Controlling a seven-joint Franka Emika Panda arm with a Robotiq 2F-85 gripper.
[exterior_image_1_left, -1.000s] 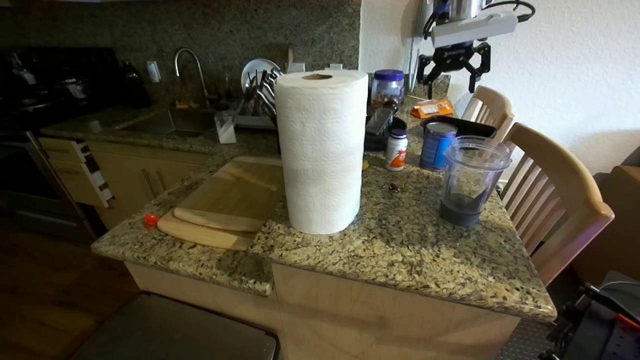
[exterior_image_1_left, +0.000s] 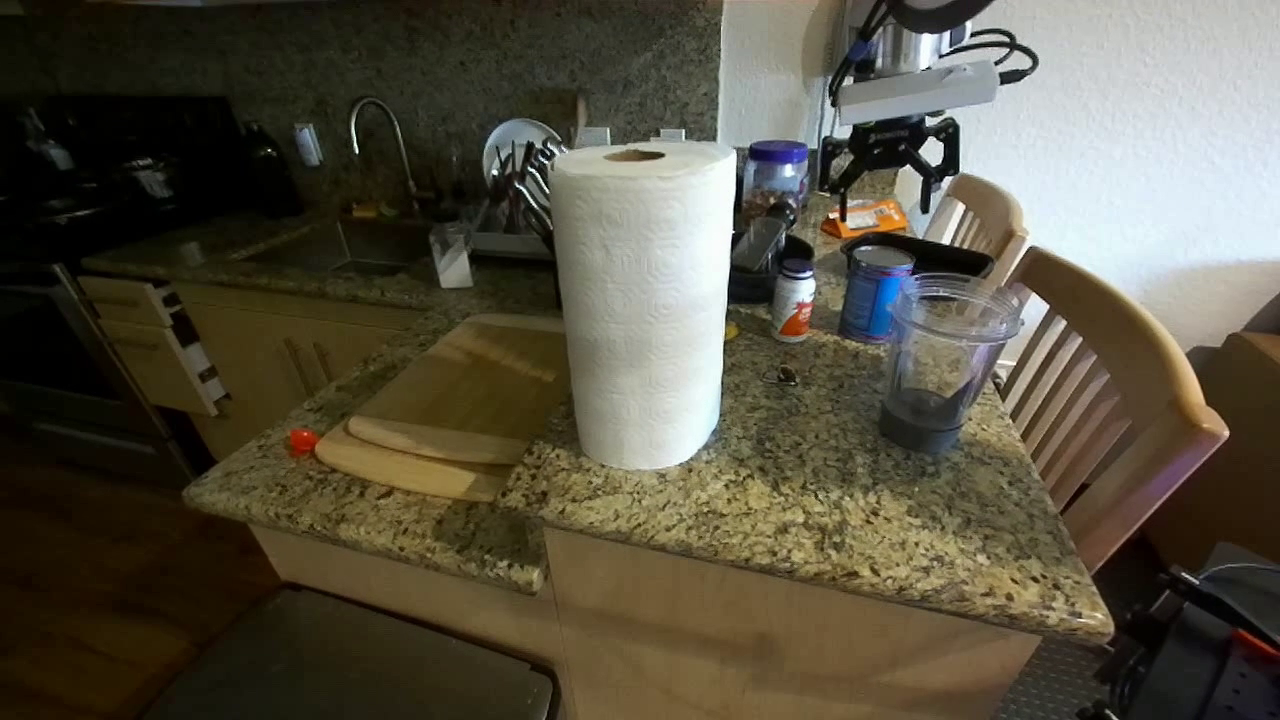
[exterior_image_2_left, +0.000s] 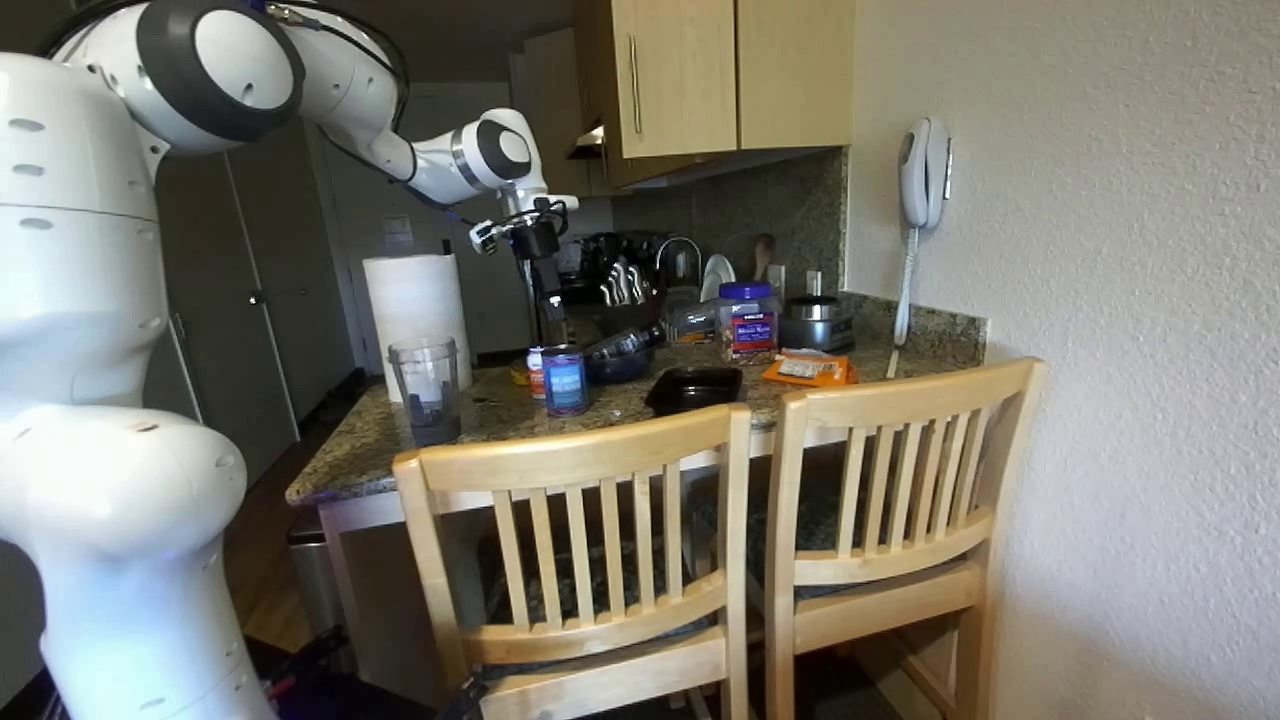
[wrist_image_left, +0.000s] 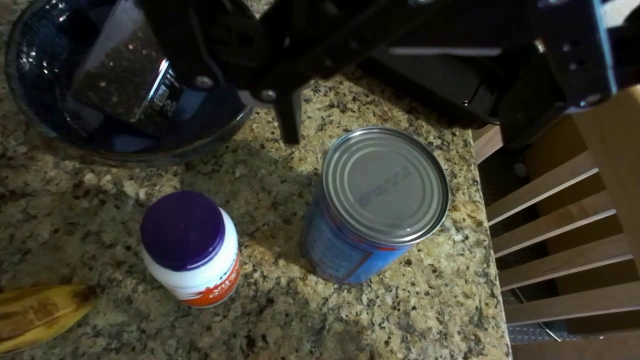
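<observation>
Above the counter, my gripper (exterior_image_1_left: 884, 206) hangs open, its two black fingers wide apart and nothing between them. Beneath it in the wrist view stands an upright blue can (wrist_image_left: 384, 189) with a bare metal lid; the fingertips are apart from it. To the can's left is a white bottle (wrist_image_left: 192, 246) with a purple cap and an orange label. A dark glass bowl (wrist_image_left: 126, 90) holds a clear container with dark contents, partly hidden by my gripper. The tip of a banana (wrist_image_left: 42, 315) shows at the lower left.
A tall paper towel roll (exterior_image_1_left: 642, 312) and a clear blender cup (exterior_image_1_left: 948, 360) stand nearer the counter's front end. Behind the can lie a black tray (exterior_image_2_left: 696, 390) and an orange packet (exterior_image_2_left: 811, 367). Wooden chairs (exterior_image_2_left: 576, 468) line the counter's edge.
My gripper has come down a little and shifted slightly left in the first exterior view. It stays open, and the objects on the counter have not moved.
</observation>
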